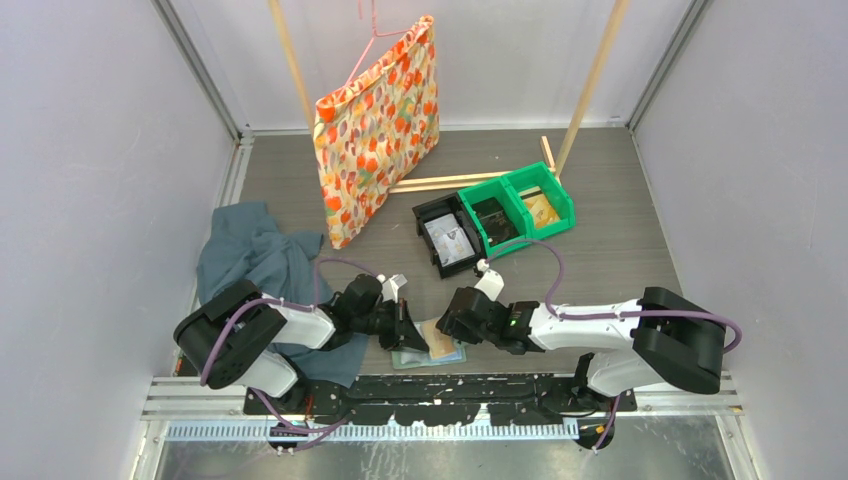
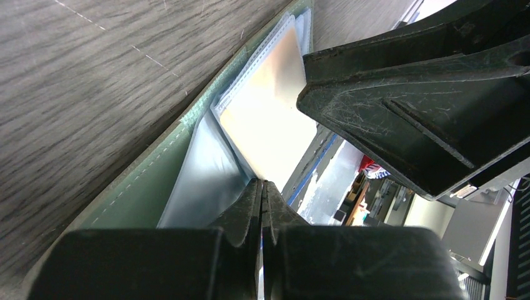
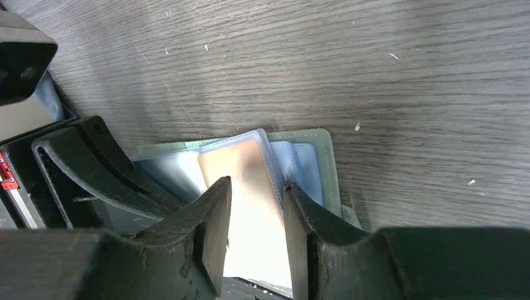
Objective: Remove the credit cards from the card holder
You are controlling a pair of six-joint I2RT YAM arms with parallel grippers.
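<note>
The pale green card holder (image 1: 430,364) lies open on the table's near side, with clear sleeves. A beige card (image 3: 240,164) shows inside a clear sleeve, its stitched edge raised in the right wrist view. My left gripper is shut, fingertips against the clear plastic beside the card; whether thin plastic is caught between them is hidden. From the other side, my right gripper stands part open, one fingertip over the card and the other by the sleeve's stitched edge. A bluish sleeve (image 3: 306,164) lies to the right of it.
A black bin (image 1: 421,212) holding a whitish card and green bins (image 1: 565,200) with dark and yellow cards stand behind. A blue-grey cloth (image 1: 240,250) lies at the left, below a hanging patterned bag (image 1: 380,125). Bare table lies to the right.
</note>
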